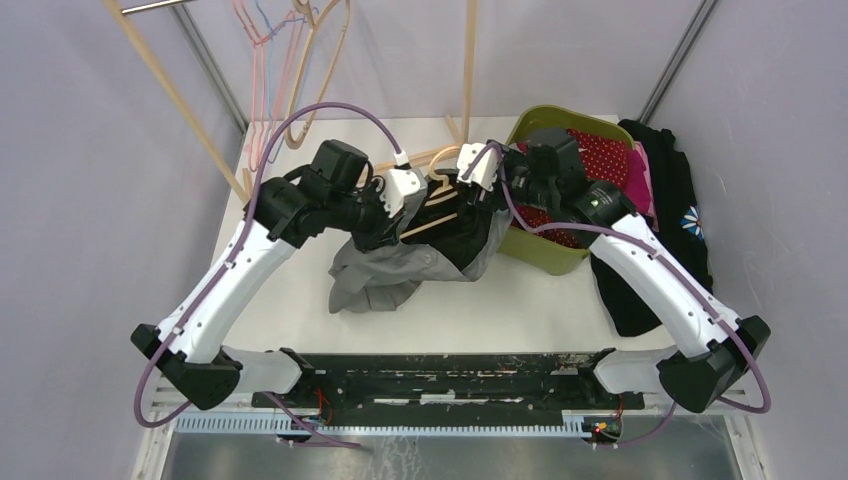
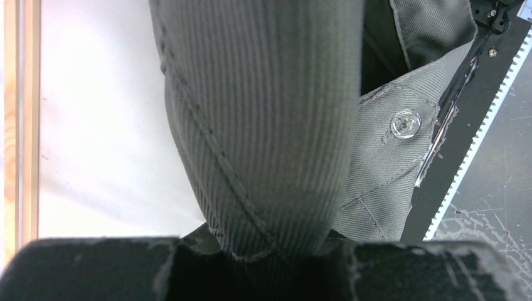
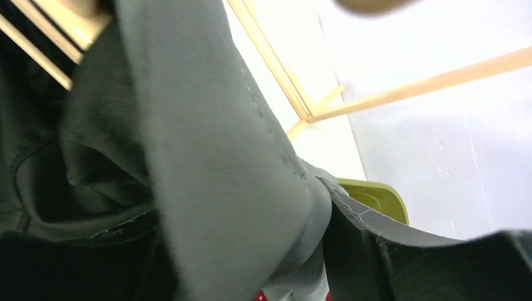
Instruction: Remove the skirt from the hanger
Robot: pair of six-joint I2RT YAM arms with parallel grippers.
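The grey skirt [image 1: 400, 268] spreads between both arms in the top view, its waist drawn wide and its dark inside showing. A wooden hanger [image 1: 428, 227] sits within that opening, its hook upward between the wrists. At the skirt's left side my left gripper is shut on a thick fold of grey cloth. On the other side, my right gripper stands open, with grey fabric [image 3: 219, 157] lying between its spread fingers. Where the lower hanger meets the cloth is partly hidden by the arms.
A green basket [image 1: 545, 254] with red dotted cloth stands behind the right arm. Dark folded clothes [image 1: 625, 300] lie at the right. Pink and wooden hangers [image 1: 297, 115] hang from the rack at back left. Front table is clear.
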